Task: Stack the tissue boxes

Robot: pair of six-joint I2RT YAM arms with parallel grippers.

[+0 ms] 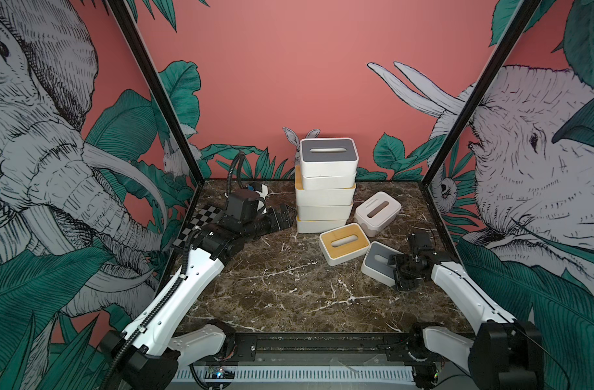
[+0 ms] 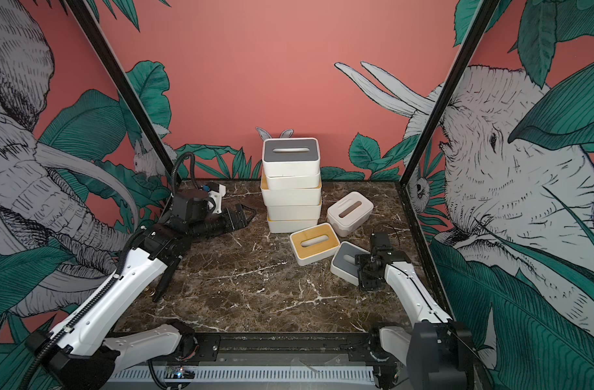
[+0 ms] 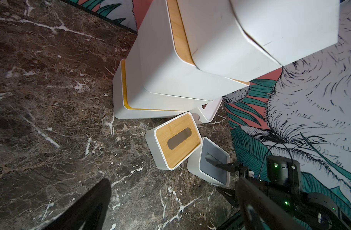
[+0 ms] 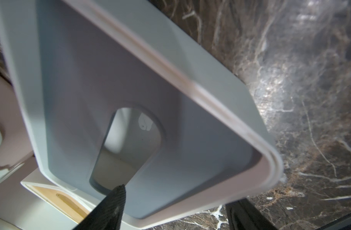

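Note:
A tall stack of tissue boxes [image 1: 328, 167], with a grey-topped white one uppermost, stands at the back. My left gripper [image 1: 291, 217] is open beside its left side and holds nothing. To the right lie three loose boxes: a white box with a wood-coloured top [image 1: 344, 243], a white grey-topped box [image 1: 376, 260] and a pale pinkish box [image 1: 377, 213]. My right gripper is open around the near right edge of the loose grey-topped box. One finger [image 4: 112, 207] reaches over its top near the slot; the other is outside, partly hidden by the rim.
A black-and-white checkered patch [image 1: 204, 217] lies at the left, partly behind the left arm. The marble tabletop [image 1: 277, 286] is bare in the middle and front. The loose wood-topped box sits close to the grey-topped one and the stack's front.

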